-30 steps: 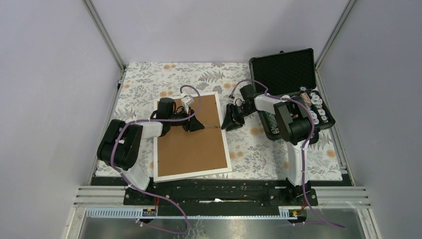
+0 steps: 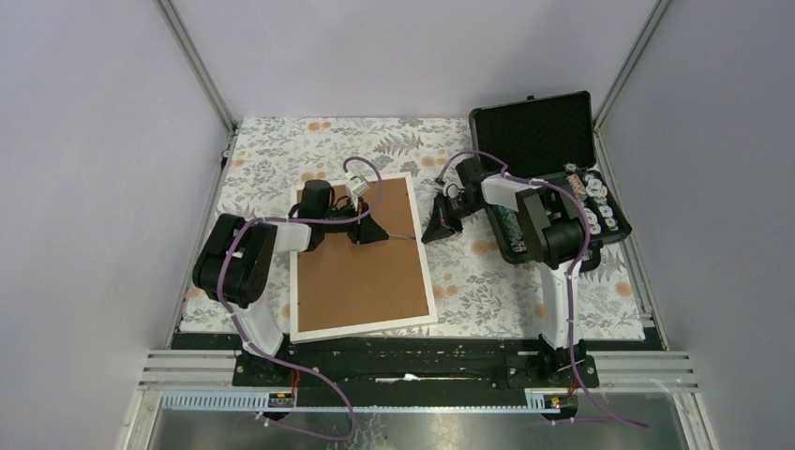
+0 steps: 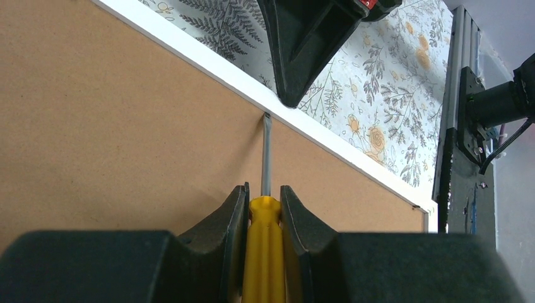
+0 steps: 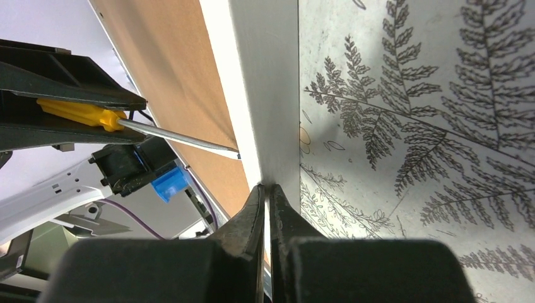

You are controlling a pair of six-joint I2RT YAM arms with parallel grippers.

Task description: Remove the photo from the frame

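Observation:
A white picture frame [image 2: 428, 281] lies with its brown backing board [image 2: 361, 291] facing up. My left gripper is shut on the yellow handle of a screwdriver [image 3: 265, 252]. Its metal shaft reaches across the board, and the tip meets the inner edge of the frame's right side, by a small dark spot. On that same side, my right gripper is shut, its fingertips at the white rim [image 4: 268, 95]. A sliver of white shows between its fingers; whether they pinch the rim, I cannot tell. The photo is out of sight.
An open black case [image 2: 534, 136] with several small items stands at the right, partly behind my right arm. Patterned cloth [image 2: 506, 300] covers the table, clear at the back and the front right. A dark edge [image 2: 412, 356] runs along the front.
The left gripper has shifted slightly right and toward the back with the screwdriver, its arm following. The right gripper has moved a little to the right. The frame looks unmoved.

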